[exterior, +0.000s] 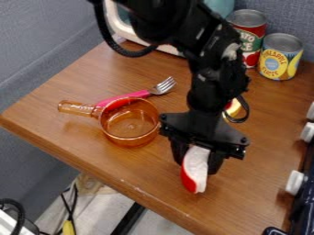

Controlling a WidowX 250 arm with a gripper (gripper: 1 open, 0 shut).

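My black gripper [196,156] is low over the front middle of the wooden table, its fingers around a white and red elongated object [194,173], which stands tilted between them. An amber transparent pot [130,128] with a handle sits to the left, and a fork with a pink handle [160,88] lies behind it. A yellow object [232,107] is partly hidden behind the arm.
Two cans, a red one [247,37] and a yellow one [280,57], stand at the back right. A dark appliance with white knobs [302,197] lines the right edge. The table [61,128] is bare at its left corner.
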